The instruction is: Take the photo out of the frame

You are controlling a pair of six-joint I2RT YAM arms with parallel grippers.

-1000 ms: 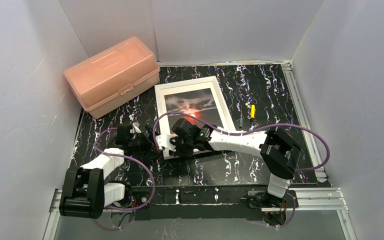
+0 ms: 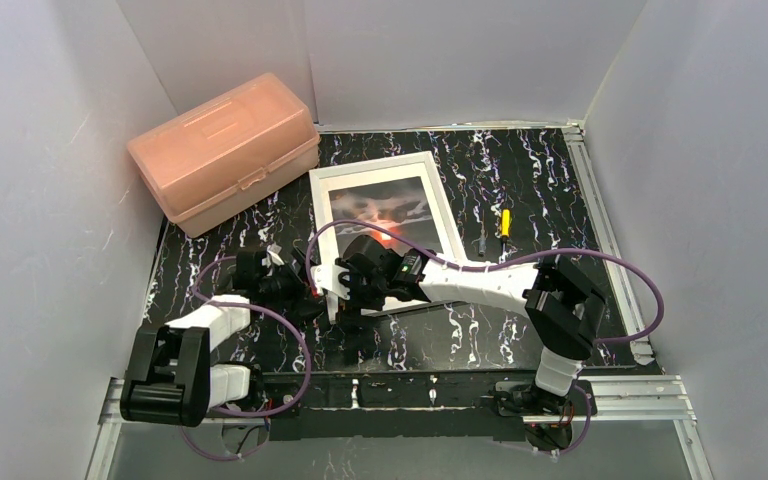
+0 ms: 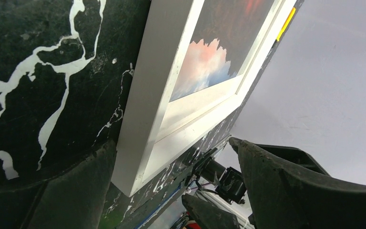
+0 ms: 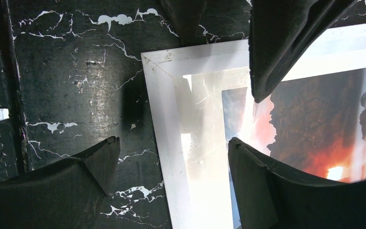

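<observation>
A white picture frame holding a sunset photo lies on the black marbled table. The left wrist view shows the frame's side wall and corner between the open fingers of my left gripper, which sits at the frame's near left. My right gripper is open above the frame's near left corner; the frame's border runs between its fingertips. Dark fingers of the other gripper reach in at the top of the right wrist view.
A salmon plastic box stands at the back left. A yellow screwdriver and a thin grey tool lie right of the frame. Walls enclose the table. A purple cable loops over both arms.
My left arm has shifted slightly at the near left; my right gripper has moved slightly near the corner. The frame looks unmoved.
</observation>
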